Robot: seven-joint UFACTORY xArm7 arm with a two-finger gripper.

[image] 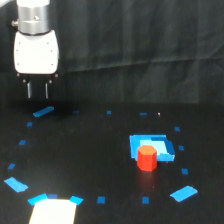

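My gripper (37,91) hangs at the upper left of the camera view, in front of the dark backdrop. Its two thin dark fingers stand apart with a gap between them, and nothing shows in that gap. Far from it, on the right half of the black table, a red hexagonal block (147,158) stands at the front edge of a small blue tray (165,155) with a pale inside. The block hides part of the tray's front; whether it is inside or just in front, I cannot tell. A cream-coloured square (53,212) is cut off by the bottom edge.
Flat blue tape marks are scattered over the table, among them a strip (43,112) below the gripper, one (16,184) at the left and one (184,193) at the lower right. The middle of the table is clear.
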